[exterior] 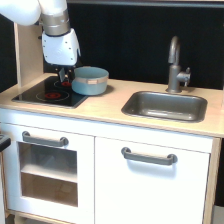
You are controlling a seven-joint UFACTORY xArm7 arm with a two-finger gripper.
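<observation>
A blue-grey pot stands upright at the right edge of the black stovetop, partly over the wooden counter. My gripper points down just left of the pot, over the stovetop. Its dark fingers are close to the pot's left rim; whether they touch it, and whether they are open or shut, is too small to tell.
The sink with its grey faucet lies to the right. Bare counter separates it from the pot. Below are the oven door and a white cabinet door, both with grey handles.
</observation>
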